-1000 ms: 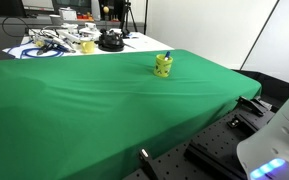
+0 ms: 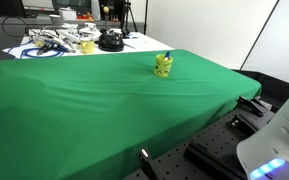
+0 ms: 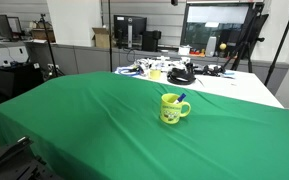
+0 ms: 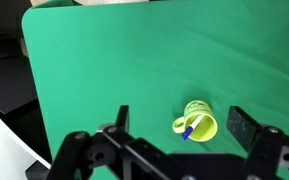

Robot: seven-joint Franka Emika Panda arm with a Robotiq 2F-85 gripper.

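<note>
A yellow mug [image 3: 171, 108] with a printed pattern stands upright on the green table cover [image 3: 94, 115]. From its rim pokes a pen or marker with a blue end [image 3: 181, 98]; the wrist view shows its white body too. Seen from above, the mug [image 4: 202, 126] lies between the spread fingers of my gripper, nearer the right one, with its handle toward the left. The fingers stand wide apart and touch nothing; height over the mug is hard to judge. Neither exterior view shows the gripper.
Cables and tools [image 2: 56, 40], another yellow cup [image 2: 88, 46] and a black device [image 2: 111, 40] sit on the white surface behind the green cover. My white arm base [image 2: 276, 145] is at lower right. Green cover around the mug is clear.
</note>
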